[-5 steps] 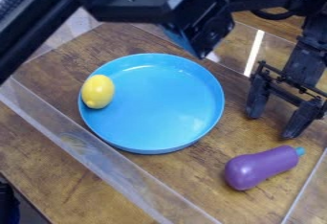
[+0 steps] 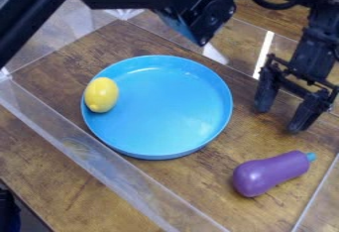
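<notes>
My gripper (image 2: pixel 283 101) is at the right of the view, low over the wooden surface, open, with its two dark fingers apart and no object seen between them. Below it lies a purple eggplant (image 2: pixel 269 174) with a blue-green tip. To its left is a light blue plate (image 2: pixel 166 112) with a yellow oval object (image 2: pixel 101 94) on its left side.
A clear plastic wall (image 2: pixel 113 181) runs along the lower left, and another edge shows at the right. The dark arm crosses the top of the view. Bare wood (image 2: pixel 59 67) shows around the plate.
My gripper has shifted slightly up in the view, and the arm's upper links have moved a little. The plate, yellow object and eggplant have not moved.
</notes>
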